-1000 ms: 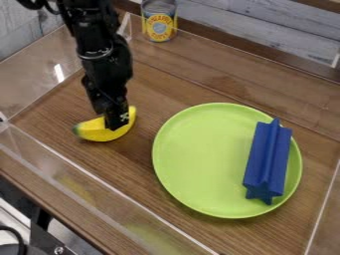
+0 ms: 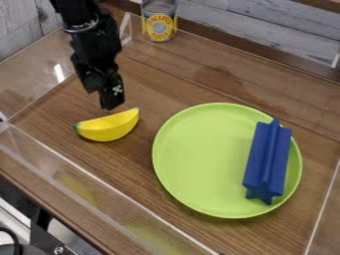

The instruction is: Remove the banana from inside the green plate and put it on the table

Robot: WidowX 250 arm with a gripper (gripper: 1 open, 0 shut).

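Note:
The yellow banana lies on the wooden table, left of the green plate and apart from it. Behind and above the banana hangs my black gripper, clear of it. Its fingers are dark and small in this view, so how far apart they stand is hard to make out. No banana is between them.
A blue block-like object rests on the right side of the plate. At the back stands a can with a yellow label. A clear, low wall runs along the table's left front edge. Bare table lies behind the plate.
The gripper has risen off the banana and moved back and slightly left. The banana, earlier partly covered by the fingers, now lies in full view at the same spot.

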